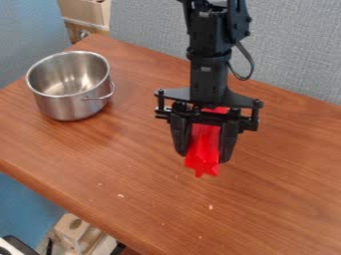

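Note:
My black gripper hangs over the middle of the wooden table, shut on a bright red object that shows between and below its fingers. The object's exact shape is partly hidden by the gripper.
A steel pot with a wire handle stands at the table's left. The wooden table is clear in front and to the right. A grey padded wall runs along the back. Some wooden pieces lie below the table's left edge.

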